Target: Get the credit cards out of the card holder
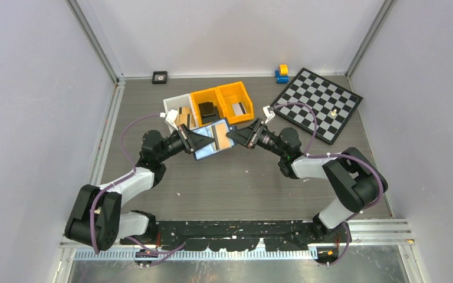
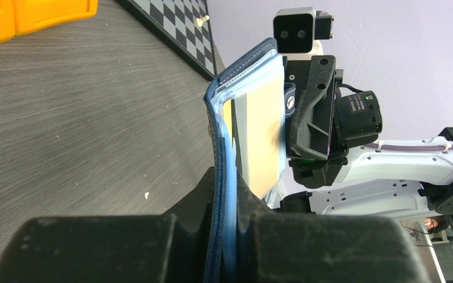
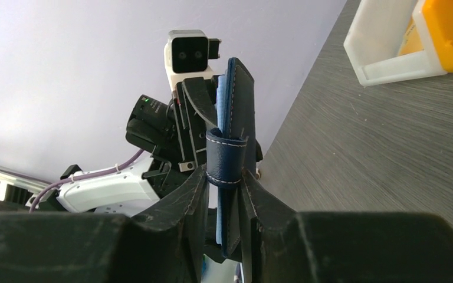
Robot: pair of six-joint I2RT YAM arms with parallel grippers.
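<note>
The blue card holder [image 1: 203, 151] hangs above the table between both grippers, with a beige card [image 1: 221, 134] inside. Upright in the left wrist view, its clear sleeves hold the beige card [image 2: 262, 132] on the right side. My left gripper is shut on the holder's edge, its fingers pressed to both faces. Around the strap side, my right gripper stands slightly open, with the navy snap strap [image 3: 225, 156] between its fingers. How many cards sit inside is hidden.
Behind the holder stand a white bin [image 1: 171, 105], an orange bin [image 1: 197, 94] with a dark object, and another orange bin [image 1: 243, 88] with a card lying in it. A chessboard [image 1: 321, 97] lies at the back right. The front of the table [image 1: 230, 188] is clear.
</note>
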